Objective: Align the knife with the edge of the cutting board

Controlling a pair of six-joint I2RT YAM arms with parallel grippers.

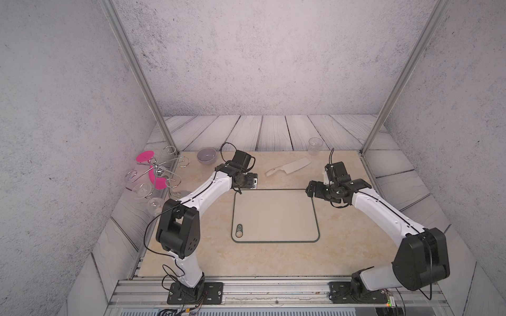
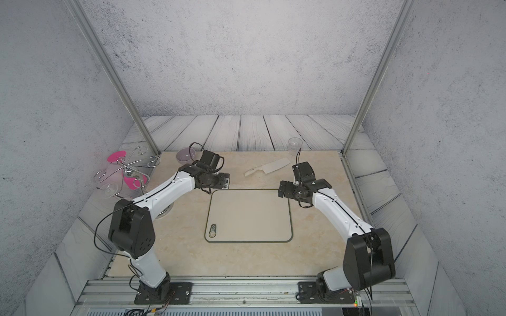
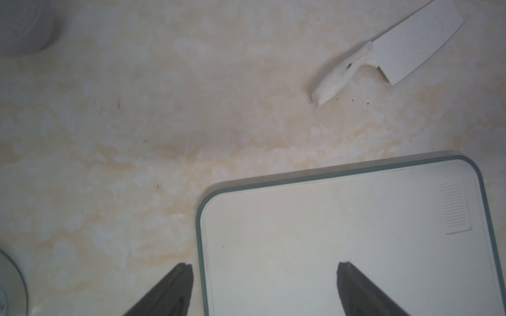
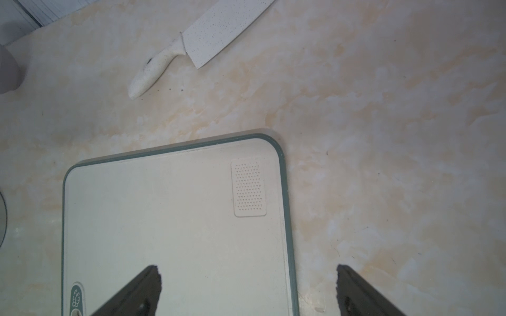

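Observation:
A white cleaver-style knife (image 1: 292,166) lies at a slant on the tabletop behind the cutting board (image 1: 274,216), a cream board with a green rim; its handle points toward front left, apart from the board. My left gripper hovers over the board's back left area, fingers spread apart and empty, the knife up and right in its wrist view. My right gripper is over the board's back right corner, open with nothing between its blurred fingertips; the knife lies farther back in that view.
A purple bowl (image 1: 206,156) stands at the back left, a clear cup (image 1: 315,146) at the back right. A metal rack with pink items (image 1: 158,176) is at the left edge. The table right of the board (image 4: 400,184) is clear.

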